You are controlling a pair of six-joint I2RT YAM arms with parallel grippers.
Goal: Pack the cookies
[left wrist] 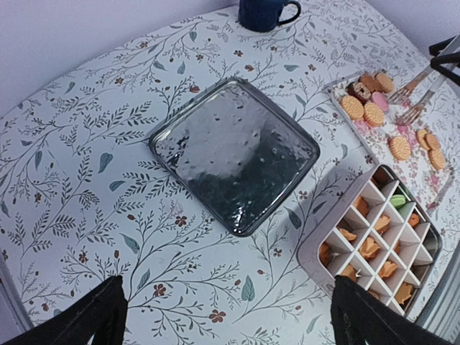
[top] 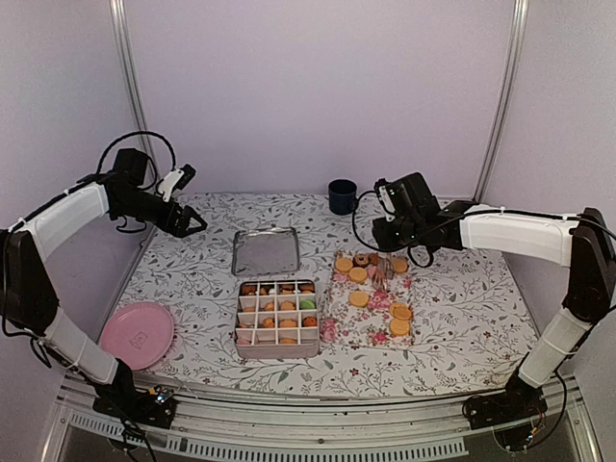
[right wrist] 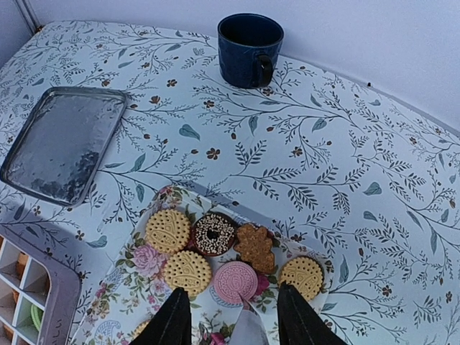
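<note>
My right gripper (top: pixel 385 236) is around metal tongs (left wrist: pixel 424 100), which hang down over the flowered cookie board (top: pixel 335 332). The tongs' two arms stand apart in the left wrist view. One tip lies at the edge of a round pink cookie (right wrist: pixel 236 282); whether it touches is unclear. Around that cookie lie a dark ring cookie (right wrist: pixel 214 233), a brown cookie (right wrist: pixel 255 246) and several pale round cookies (right wrist: pixel 168 231). A divided box (top: pixel 276 351) left of the board holds cookies in its cells. Far left, my left gripper is open and empty, above the table.
An empty metal tray (top: pixel 266 252) lies behind the box. The dark blue mug (top: pixel 342 197) stands at the back, behind the board. A pink plate (top: pixel 138 335) rests at the front left. Table to the board's right is bare.
</note>
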